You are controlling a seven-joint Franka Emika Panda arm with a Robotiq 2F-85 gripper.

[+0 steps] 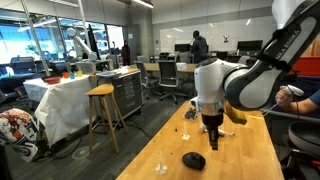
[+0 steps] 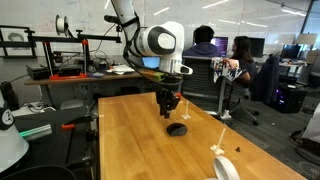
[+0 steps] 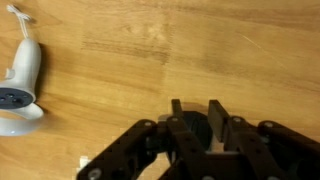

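A dark, flat, rounded object (image 1: 194, 160) lies on the wooden table, and in exterior view 2 the same dark object (image 2: 177, 129) sits just in front of the arm. My gripper (image 1: 212, 146) points down above the table, close to the object but apart from it. In the wrist view the gripper shows a gap between its two fingertips, with nothing held there. The dark object (image 3: 199, 126) appears below and behind the fingers, partly covered by them.
At the left of the wrist view lies a white handheld device (image 3: 27, 68) with a cord loop. Small white upright pieces (image 1: 160, 164) stand on the table. A wooden stool (image 1: 102, 100) is on the floor beyond. Bare tabletop (image 2: 130, 150) surrounds the dark object.
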